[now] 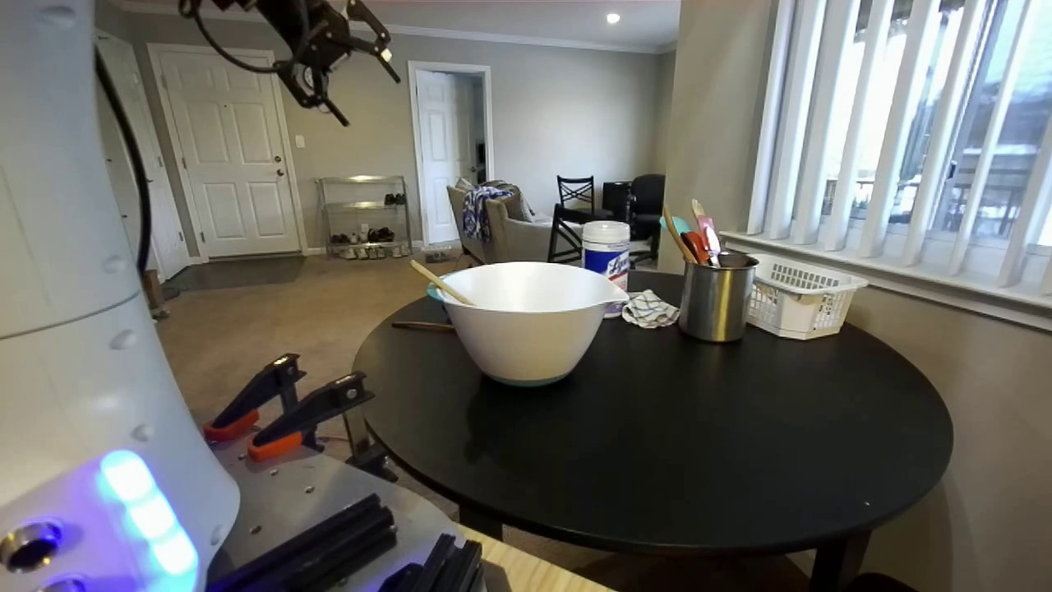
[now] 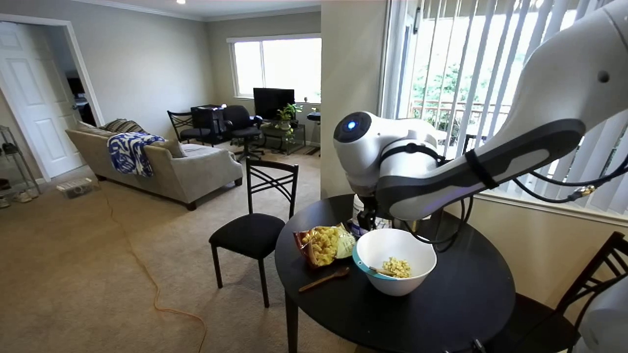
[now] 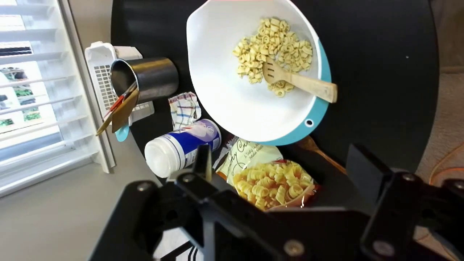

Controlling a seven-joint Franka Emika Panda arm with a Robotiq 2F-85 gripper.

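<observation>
My gripper (image 1: 372, 102) hangs open in the air, high above the table, with nothing between its fingers. Its two dark fingers (image 3: 367, 169) stand wide apart in the wrist view. Below lies a large white bowl (image 3: 226, 78) with a teal edge. Pale curly potato snacks cover part of its bottom, and a slotted wooden spoon (image 3: 304, 83) leans in it over the rim. Beside the bowl is a clear-fronted bag of curly potato snacks (image 3: 274, 185); the gripper body covers its lower edge. A second wooden spoon (image 2: 324, 279) rests on the table near the bag.
The round black table (image 1: 749, 444) has free room at its front and right. A wipes canister (image 3: 182, 145), a checked cloth (image 1: 651, 310), a steel utensil pot (image 1: 717, 304) and a white basket (image 1: 804, 296) stand towards the window.
</observation>
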